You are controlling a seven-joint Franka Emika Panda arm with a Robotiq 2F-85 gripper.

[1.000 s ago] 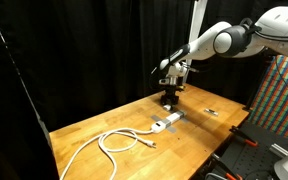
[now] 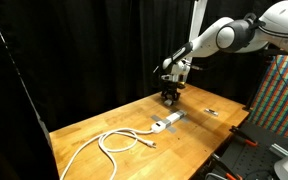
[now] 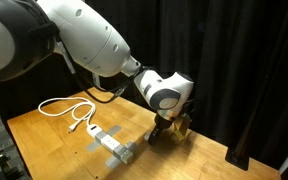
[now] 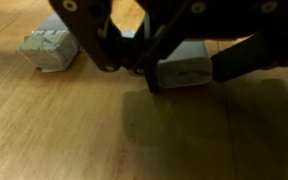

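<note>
My gripper (image 2: 170, 98) is low over the far right part of the wooden table, beyond a white power strip (image 2: 167, 122). In the wrist view, a small pale grey block (image 4: 186, 66) sits between the dark fingers, and the gripper is shut on it. The block's upper part is hidden by the gripper. To the left in that view, apart from the fingers, is the end of a pale box-like object (image 4: 50, 48), likely the power strip. From the other side, my gripper (image 3: 167, 134) is near the tabletop; what it holds cannot be made out there.
The power strip (image 3: 113, 143) lies on grey tape strips, its white cord (image 2: 106, 147) looping over the table's left part. Small items (image 2: 211, 112) lie near the right edge. A black curtain (image 2: 94, 60) stands behind. The table's front middle is bare.
My gripper has moved a short way sideways over the last second, staying low over the table. The power strip and cord have not moved.
</note>
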